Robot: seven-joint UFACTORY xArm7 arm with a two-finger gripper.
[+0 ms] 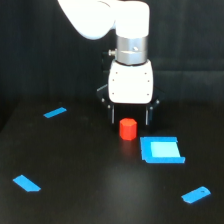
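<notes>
A small red block (128,130) stands on the dark table, just left of a light-blue-and-white square (164,149) framed in blue tape. My gripper (130,119) points down with its two dark fingers spread wide, one to each side of the block in this view. Nothing is clasped between them; the block's front shows in full. Whether the fingertips are level with the block or somewhat behind or above it, I cannot tell from this single angle.
Strips of blue tape mark the table at the back left (55,112), the front left (27,184) and the front right (196,195). Apart from these, the dark tabletop (90,185) is bare. A black curtain hangs behind.
</notes>
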